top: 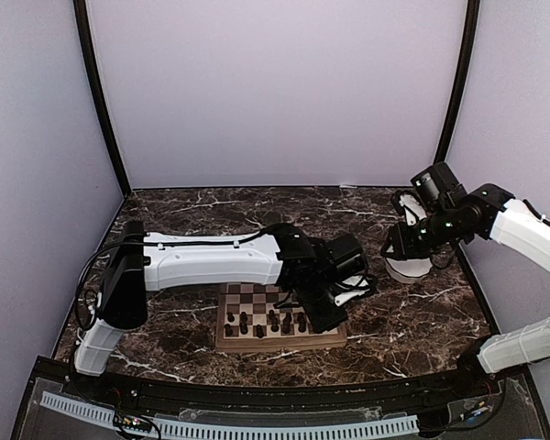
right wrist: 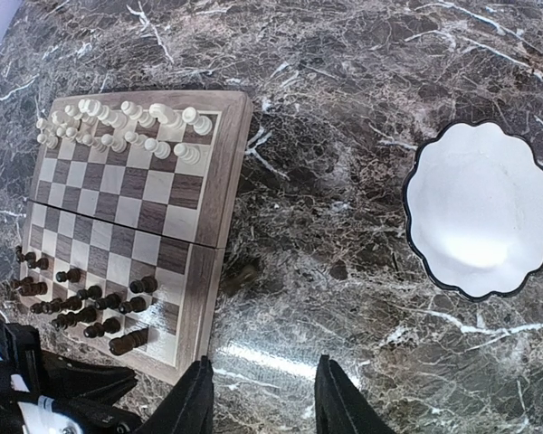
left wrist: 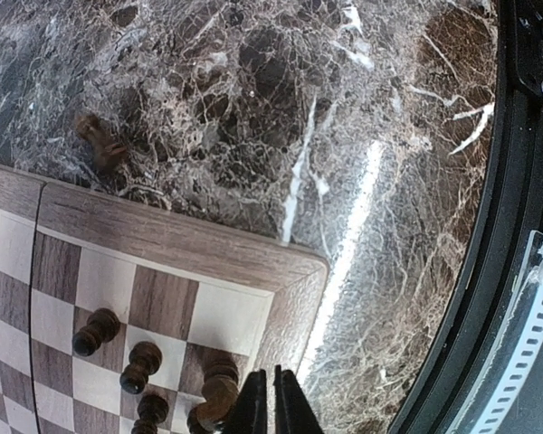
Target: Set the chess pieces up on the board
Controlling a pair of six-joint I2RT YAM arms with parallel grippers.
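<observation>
The wooden chessboard (right wrist: 211, 199) holds white pieces (right wrist: 136, 140) along the far side and dark pieces (right wrist: 90, 316) along the near side. My left gripper is low over the dark pieces at the board's near right corner, its fingers close together at a dark piece (left wrist: 219, 393); whether it grips that piece is unclear. The left arm hides much of the board in the top view. My right gripper hangs to the board's right, near the white dish, with its fingers apart and nothing seen between them.
The scalloped white dish (right wrist: 478, 203) sits right of the board on the dark marble table (top: 183, 367). Bare table surrounds the board, except for a dark piece just right of it and the white dish. A black frame edge (left wrist: 462, 344) runs along the table's front, close to my left gripper.
</observation>
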